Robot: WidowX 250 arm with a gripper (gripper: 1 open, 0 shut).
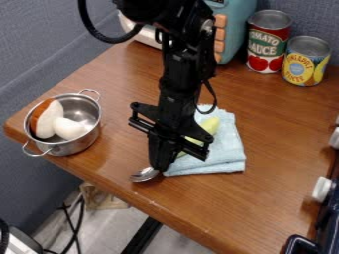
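Observation:
My black gripper [165, 151] is low over the wooden table at the front centre, at the near left edge of a light blue cloth [224, 153]. A metal spoon [146, 175] lies just below its fingertips; whether the fingers are shut on it I cannot tell. A yellow object [208, 126] on the cloth is partly hidden by the gripper.
A steel pot [74, 142] with a brown-and-white toy mushroom stands at the left. Two cans [268, 40] and a teal appliance [231, 18] are at the back. A dark appliance [324, 208] with white knobs is at the right edge. The right middle of the table is clear.

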